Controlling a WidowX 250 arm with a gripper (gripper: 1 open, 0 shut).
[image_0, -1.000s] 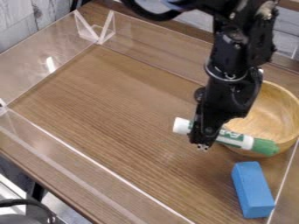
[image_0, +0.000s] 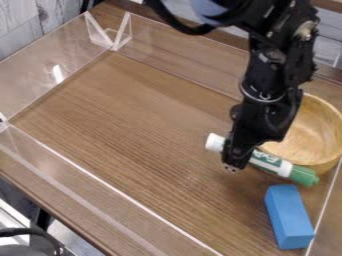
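My black gripper (image_0: 241, 152) reaches down from the top right, shut on a white and green tube (image_0: 275, 165), which lies slanted with its green end (image_0: 302, 176) toward the right, in front of a wooden bowl (image_0: 317, 130). The fingertips are partly hidden against the tube and bowl.
A blue block (image_0: 289, 216) lies at the lower right. The wooden tray floor (image_0: 120, 140) is clear across the middle and left. A white wire-like piece (image_0: 112, 30) is at the back left, by the clear wall.
The gripper has shifted slightly, and the tube in it has moved a little to the right and down in view.
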